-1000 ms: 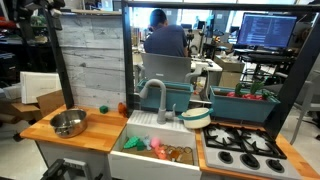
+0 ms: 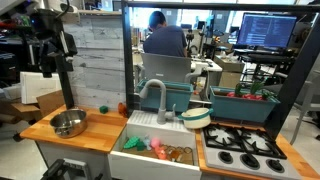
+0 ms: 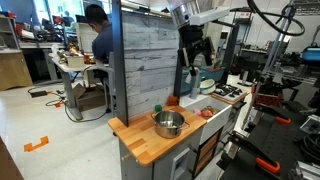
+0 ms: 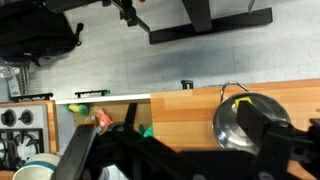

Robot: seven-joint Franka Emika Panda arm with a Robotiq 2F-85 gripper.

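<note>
A shiny metal pot (image 2: 69,123) stands on the wooden counter (image 2: 101,130), left of the sink. Something yellow-green (image 4: 243,100) shows inside the pot (image 4: 227,125) in the wrist view. High above the counter hangs my gripper (image 2: 57,62), its fingers apart and clear of the pot. From the other side, the gripper (image 3: 196,62) is likewise up in the air. Looking down, the two dark fingers (image 4: 265,135) are spread, with counter below; one overlaps part of the pot.
The sink (image 2: 153,150) holds several colourful items. A stove (image 2: 242,150) is at the right, with a white-and-green pot (image 2: 196,118) beside the faucet (image 2: 160,95). Small green and reddish objects (image 2: 122,108) lie at the counter's back edge.
My gripper has come down and slightly right from the upper left of the exterior view. The pot and counter items have stayed put.
</note>
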